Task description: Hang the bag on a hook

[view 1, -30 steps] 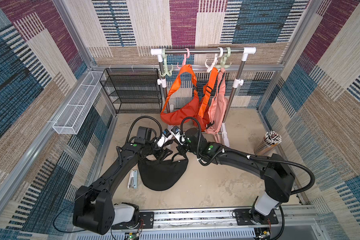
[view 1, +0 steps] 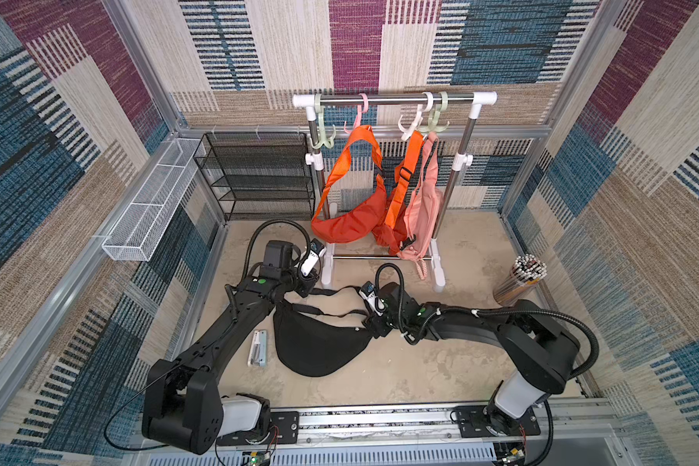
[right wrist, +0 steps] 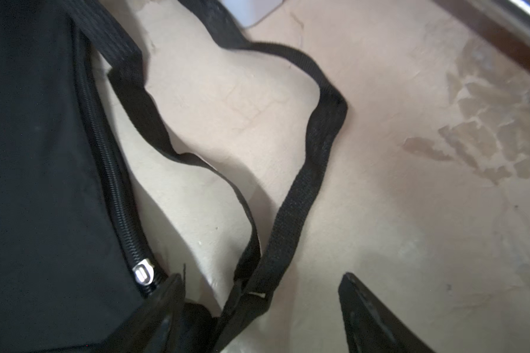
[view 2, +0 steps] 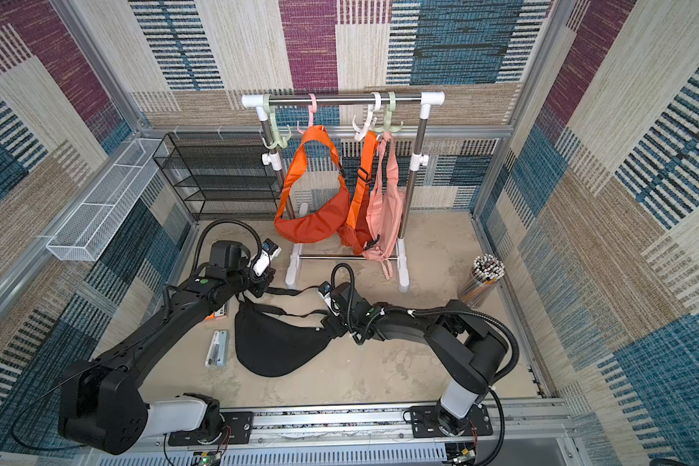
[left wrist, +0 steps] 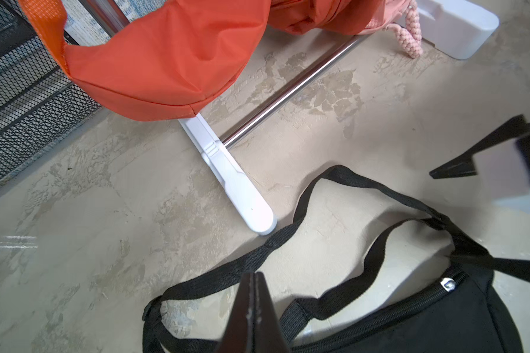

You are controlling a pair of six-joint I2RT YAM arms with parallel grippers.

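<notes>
A black bag (view 1: 322, 345) lies flat on the floor, its long strap (left wrist: 303, 200) loosely looped beside the zipper (right wrist: 114, 182). My left gripper is shut over the strap loop, with nothing seen between its fingers. My right gripper stands open at the bag's right end, with the strap lying between and below its spread fingers. Above, a rack (view 1: 349, 99) carries green, pink and white hooks (view 1: 407, 128). Orange bags (view 1: 349, 221) and a pink bag (view 1: 423, 209) hang from it.
The rack's white foot (left wrist: 241, 194) is just beyond the strap. A black mesh shelf (view 1: 252, 178) stands back left, a white basket (view 1: 147, 202) on the left wall, a holder of sticks (view 1: 520, 283) at right. A small pale box (view 1: 258, 348) lies left of the bag.
Both grippers have moved apart from near the bag's middle, the left up and left, the right toward the right end and lower. The strap now lies more spread out.
</notes>
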